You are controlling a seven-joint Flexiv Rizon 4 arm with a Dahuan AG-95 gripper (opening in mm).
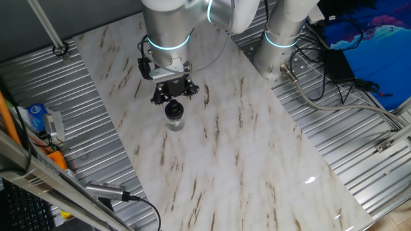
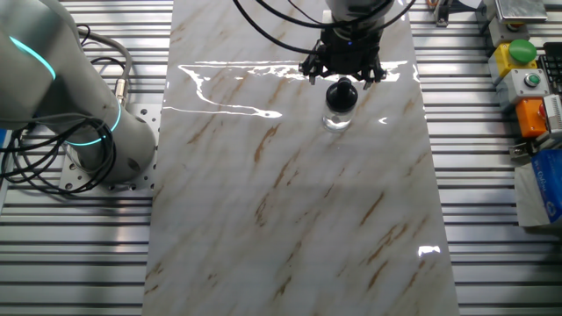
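A small clear jar with a black knobbed lid (image 1: 174, 110) stands upright on the marble-patterned tabletop. In the second exterior view the same black lid (image 2: 342, 94) is seen from above, the clear body (image 2: 336, 121) showing below it. Right behind the jar hangs my black gripper (image 1: 174, 96), its two fingers spread wide to either side and open. From the other side, the gripper (image 2: 345, 79) likewise spans wider than the lid. No contact between fingers and jar shows, though the exact gap is hard to judge.
The marble-patterned board (image 1: 218, 173) is otherwise bare, with broad free room in front of the jar. The robot's base (image 2: 110, 154) stands beside the board. Button boxes (image 2: 523, 83) and a blue packet (image 2: 549, 180) lie off its opposite edge.
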